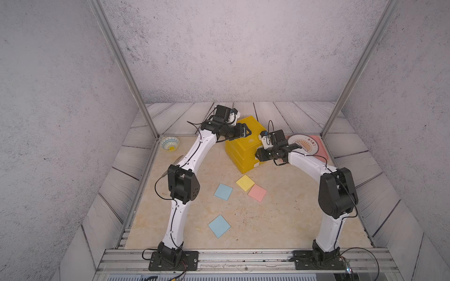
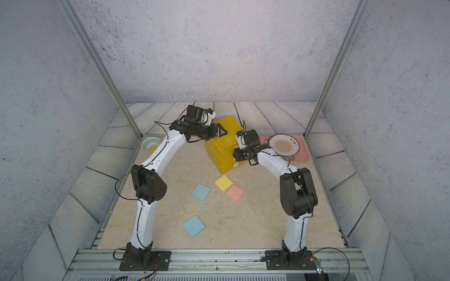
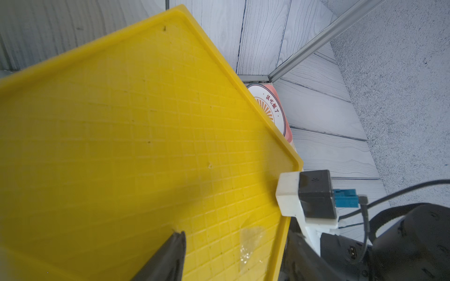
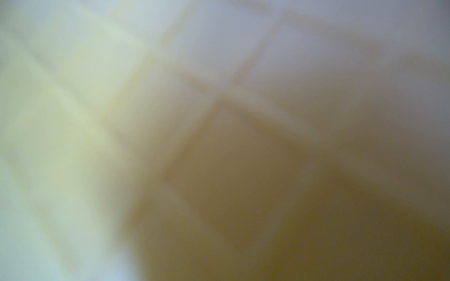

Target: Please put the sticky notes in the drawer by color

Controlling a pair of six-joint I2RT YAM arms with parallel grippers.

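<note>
The yellow drawer unit [image 1: 242,157] stands at the back middle of the table, turned at an angle. My left gripper [image 1: 246,130] is over its top, the fingers [image 3: 171,257] apart and nothing between them. At the unit's right-hand face, my right gripper [image 1: 259,154] is shut; whatever lies between its fingers is hidden. A blurred gridded surface fills the right wrist view. In front of the unit lie a yellow sticky note [image 1: 245,183], a pink note [image 1: 257,192] touching or close to it, and a blue note [image 1: 223,191]. Another blue note [image 1: 219,226] is nearer the front.
A patterned bowl [image 1: 169,144] stands at the back left. At the back right, a round plate [image 1: 302,144] rests on a pink mat [image 1: 322,149], partly behind the right arm. The table's front right is clear.
</note>
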